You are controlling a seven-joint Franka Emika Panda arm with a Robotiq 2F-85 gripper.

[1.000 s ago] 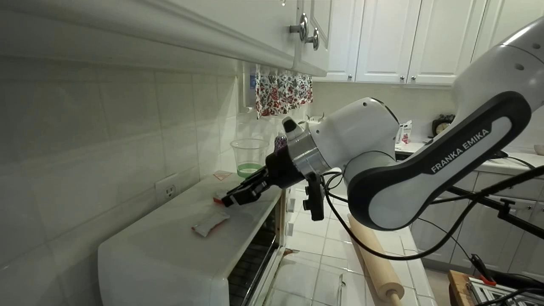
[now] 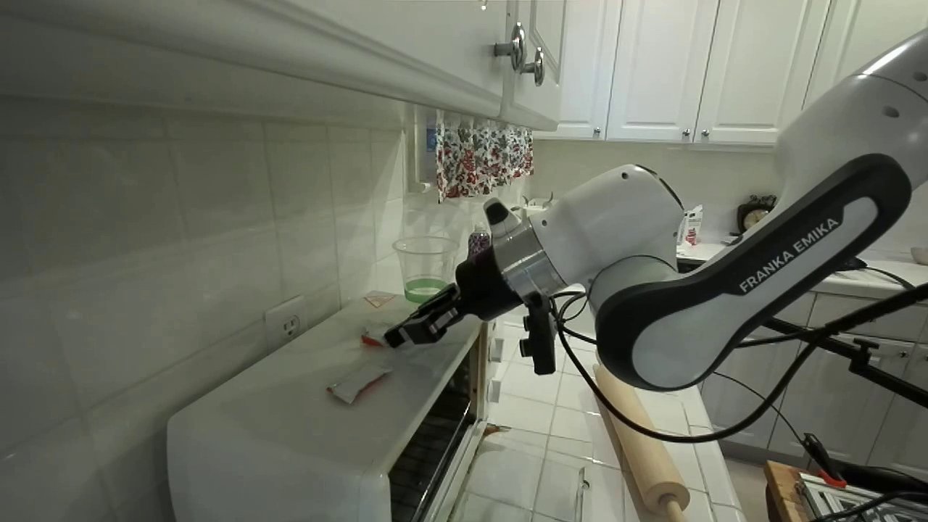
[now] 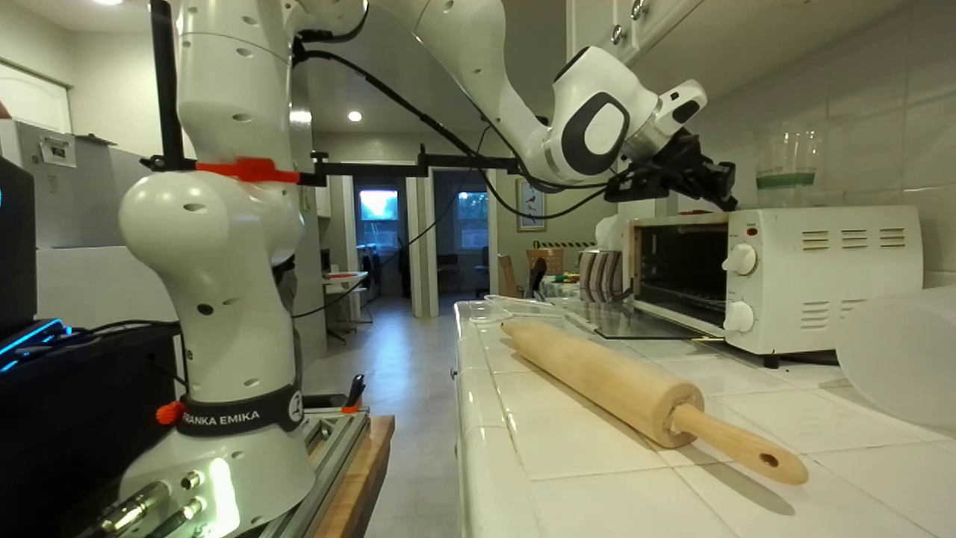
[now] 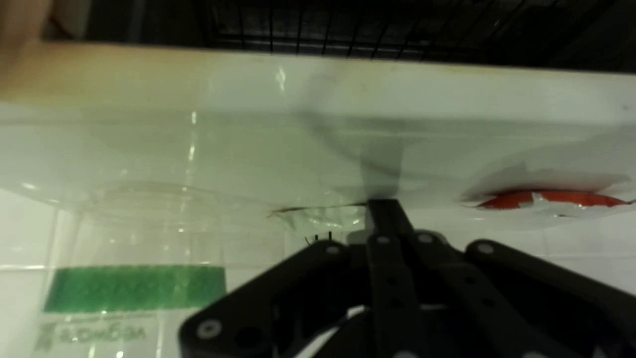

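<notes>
My gripper is shut over the top of the white toaster oven (image 2: 252,435), its fingers together with nothing clearly visible between them. Right by the fingertips in the wrist view lies a thin whitish packet (image 4: 325,218), partly covered by them; whether they touch it I cannot tell. From exterior view 1 this packet (image 2: 372,338) shows a red edge just beyond the gripper (image 2: 393,338). A second small packet (image 2: 357,383), white with red, lies flat on the oven top nearer that camera; its red side (image 4: 551,199) appears at right in the wrist view.
A clear tub with a green band (image 2: 424,283) stands at the oven top's far end. White cabinets (image 2: 330,52) hang above. The oven door is down, its interior (image 3: 686,269) exposed. A wooden rolling pin (image 3: 609,381) lies on the tiled counter.
My gripper's fingers have closed without catching the thin whitish packet on the oven top. My gripper has risen very slightly and shifted a little to the right in exterior view 1. More of the packet beside its tips shows. The nearer packet and the tub have not moved.
</notes>
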